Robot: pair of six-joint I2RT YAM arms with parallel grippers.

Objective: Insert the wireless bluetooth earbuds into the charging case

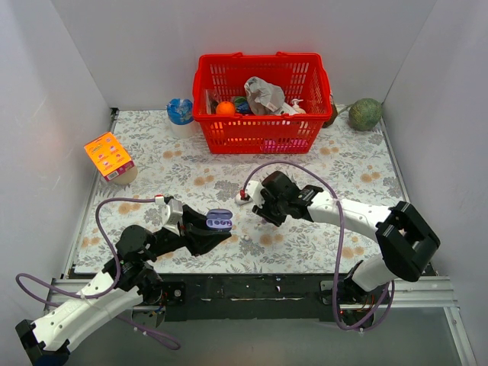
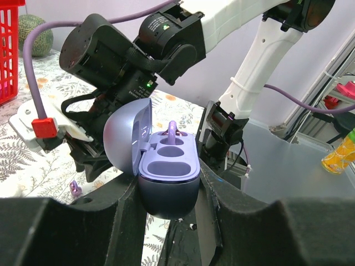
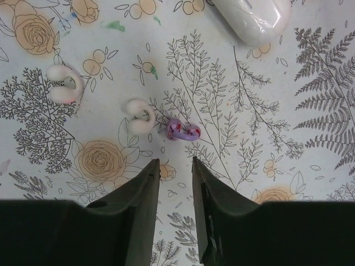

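My left gripper [image 1: 217, 235] is shut on the purple charging case [image 2: 169, 172], holding it up with its lid open. One purple earbud [image 2: 172, 132] stands in the case's far slot; the nearer slots look empty. Another purple earbud [image 3: 183, 131] lies loose on the patterned tablecloth. Above the table, my right gripper is part open with nothing between its fingers; in its wrist view that earbud lies just beyond the fingertips. In the left wrist view the loose earbud [image 2: 75, 188] shows below the right gripper.
Two white earbuds, one nearer [image 3: 140, 117] and one farther left [image 3: 65, 84], lie close to the purple one. A white case [image 3: 256, 19] is near them. A red basket [image 1: 259, 133] stands at the back; a green gourd lies at the table's back right corner.
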